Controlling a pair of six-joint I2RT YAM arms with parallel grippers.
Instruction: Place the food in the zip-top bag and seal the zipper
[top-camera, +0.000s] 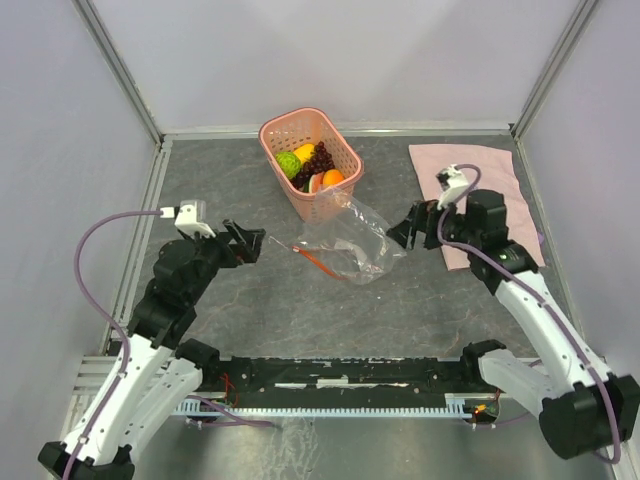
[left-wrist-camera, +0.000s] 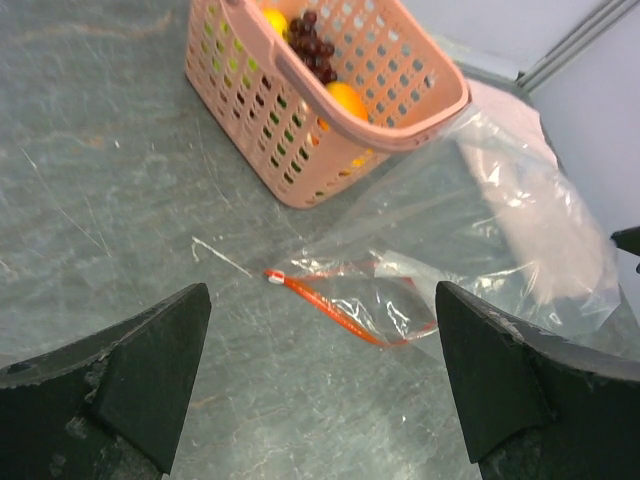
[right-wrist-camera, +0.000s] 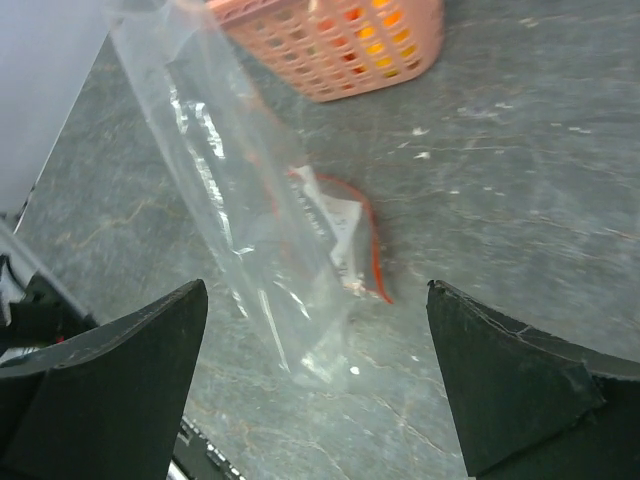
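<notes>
A clear zip bag (top-camera: 355, 245) with a red-orange zipper strip stands puffed up at the centre, its far corner against a pink basket (top-camera: 290, 130) holding green, yellow and orange food and dark grapes (top-camera: 320, 158). My left gripper (top-camera: 248, 240) is open above the table, left of the bag; in its wrist view the bag (left-wrist-camera: 420, 240) lies between and beyond the fingers. My right gripper (top-camera: 410, 228) is open over the bag's right edge, with the bag (right-wrist-camera: 270, 270) below it in the right wrist view.
A pink cloth (top-camera: 450, 170) lies at the back right, partly under the right arm. The grey table (top-camera: 210, 170) is clear at back left and front middle. Walls bound the sides and back.
</notes>
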